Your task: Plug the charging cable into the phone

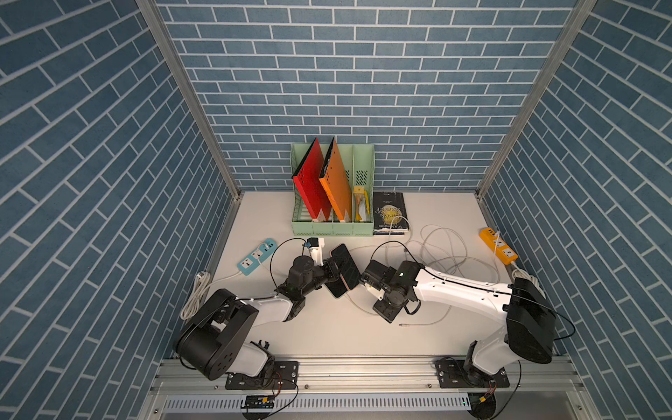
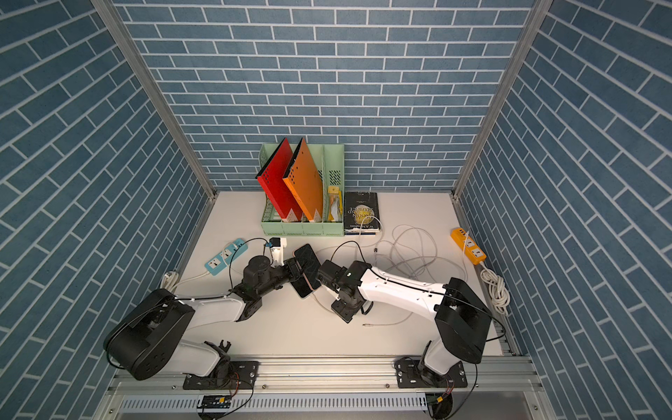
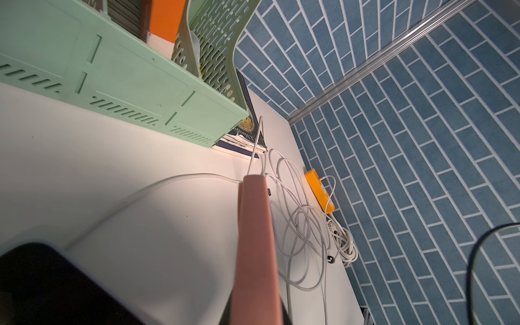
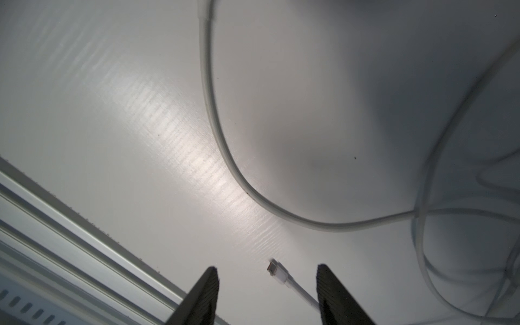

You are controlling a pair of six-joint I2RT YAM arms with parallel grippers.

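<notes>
A black phone (image 1: 341, 255) lies near the table's middle. My left gripper (image 1: 334, 273) is shut at it, its pink finger (image 3: 254, 243) filling the lower middle of the left wrist view; whether anything thin is between the fingers is hidden. My right gripper points down right of the phone, fingers apart and empty. Below it a white cable (image 4: 227, 157) curves across the table, its upper end cut off by the frame, and a small cable plug (image 4: 276, 270) lies farther off, seen between the fingertips.
A green file holder (image 1: 301, 228) with red and orange folders stands at the back beside a book (image 1: 388, 206). An orange power strip (image 1: 493, 241) is at the right, a teal one (image 1: 253, 259) at the left. Loose white cables sprawl over the right half.
</notes>
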